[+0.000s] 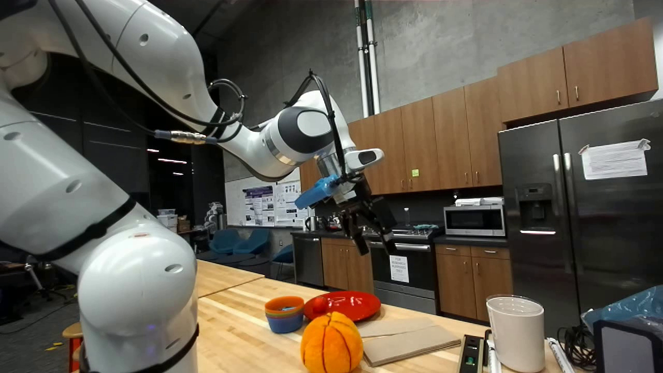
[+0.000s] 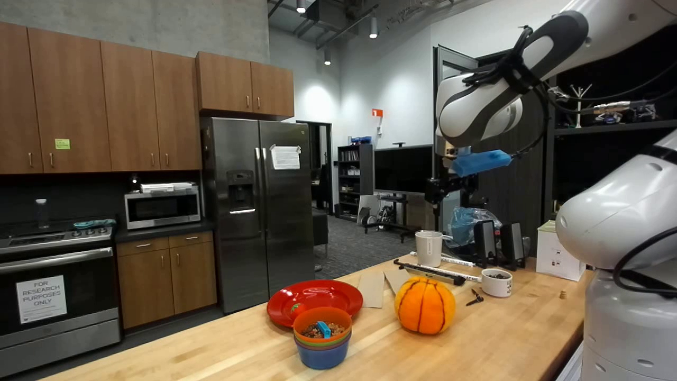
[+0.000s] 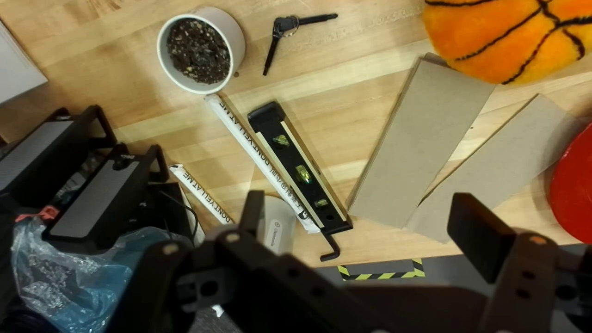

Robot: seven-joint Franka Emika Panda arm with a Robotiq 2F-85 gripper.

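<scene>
My gripper (image 1: 374,246) hangs in the air well above the table, its fingers spread apart and nothing between them. In the wrist view one finger (image 3: 480,237) is at the right and the other at the left, both over the table's edge. An orange plush ball (image 2: 425,305) with black lines rests on the wooden table. Beside it are a red plate (image 2: 315,293) holding a small red item and a stack of coloured bowls (image 2: 322,349) with small bits and a blue piece inside. Flat tan boards (image 3: 417,145) lie near the ball.
A tall white mug (image 1: 517,332) stands by a black level (image 3: 299,169) and white printed sticks (image 3: 252,150). A small white cup (image 3: 228,34) of dark bits, black keys (image 3: 283,27), speakers (image 3: 94,202) and a blue plastic bag (image 3: 72,283) are nearby. The front of the table is clear.
</scene>
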